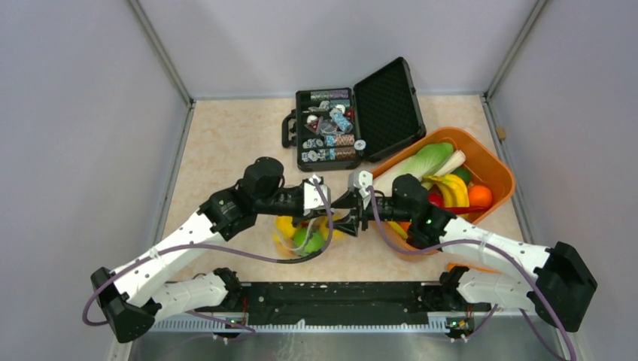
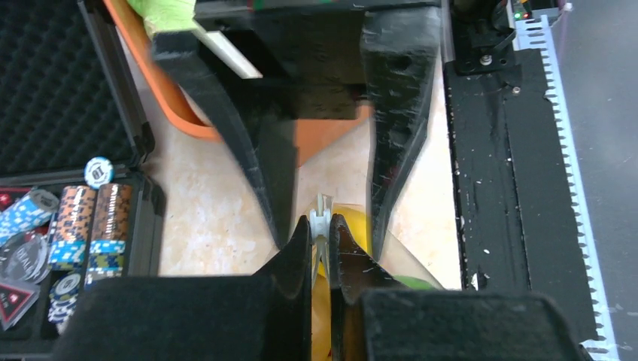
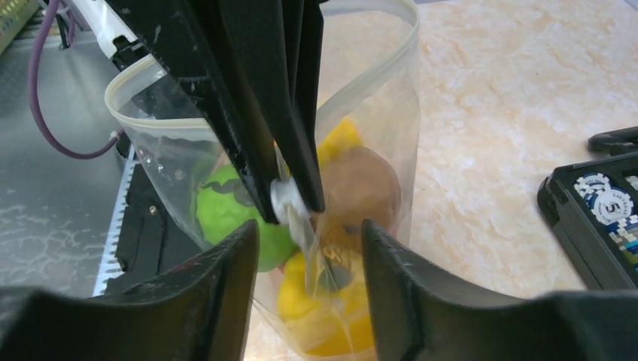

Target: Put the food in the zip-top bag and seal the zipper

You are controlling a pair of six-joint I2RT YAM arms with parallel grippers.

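The clear zip top bag (image 3: 406,143) stands upright, its mouth gaping in the right wrist view. Inside are a green item (image 3: 218,214), a brown rounded one (image 3: 365,192) and yellow food (image 3: 301,293). My left gripper is shut on a small whitish piece (image 3: 286,199) at the bag's zipper edge; whether this is the slider or folded rim I cannot tell. Facing it, my right gripper is open, its fingers (image 2: 402,113) on either side of the left fingertips. Nothing is clamped between the right fingers.
On the right, an orange bin (image 1: 493,167) holds vegetables and fruit, close under the right arm. Behind the bag lies an open black case (image 1: 388,113) of poker chips. Bare table (image 1: 233,135) shows at the back left.
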